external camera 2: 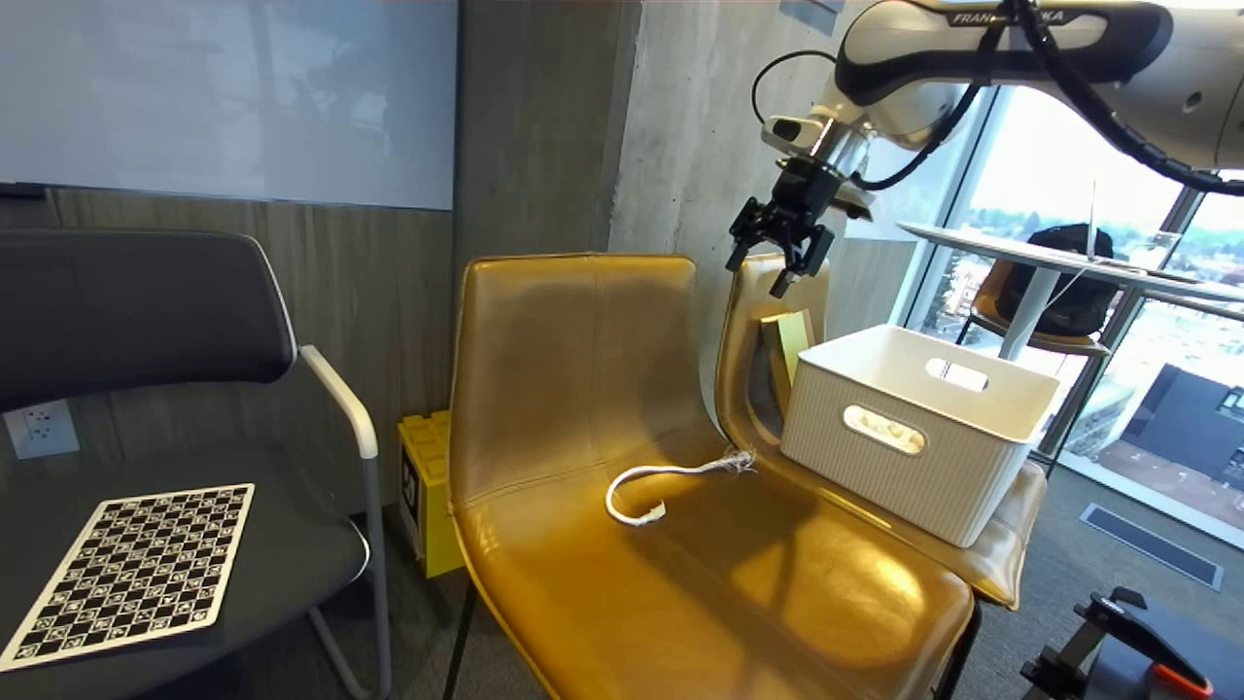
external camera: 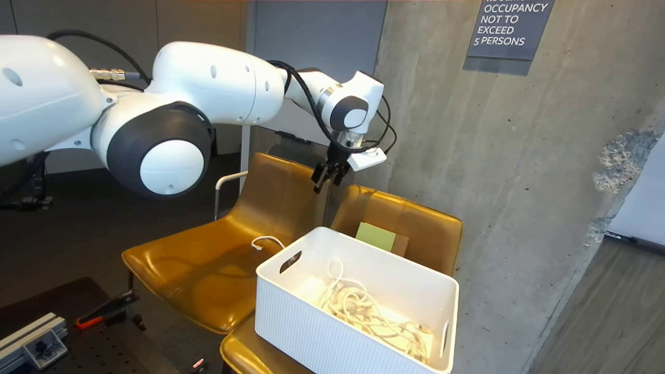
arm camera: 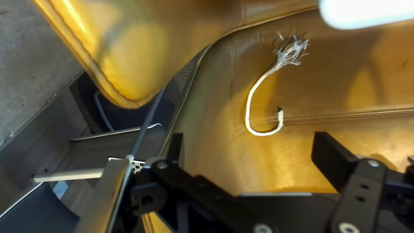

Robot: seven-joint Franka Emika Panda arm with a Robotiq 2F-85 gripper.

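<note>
A short white rope [external camera 2: 665, 471] lies curved on the seat of a tan leather chair [external camera 2: 579, 385], its one end frayed. From above, the wrist view shows the whole rope [arm camera: 250, 99], frayed tuft toward the top and blunt end curling near a seam. My gripper is open above that chair, its two black fingers wide apart and nothing between them. In exterior view 1 the gripper [external camera: 330, 178] hangs in front of the chair backs, well above the rope [external camera: 268, 241], which the bin partly hides.
A white ribbed bin [external camera: 293, 324] holding a tangle of pale rope [external camera: 361, 308] stands on the second tan chair. Behind it lean a green block [external camera: 375, 237] and a brown one. A concrete wall [external camera: 530, 187] rises behind the chairs.
</note>
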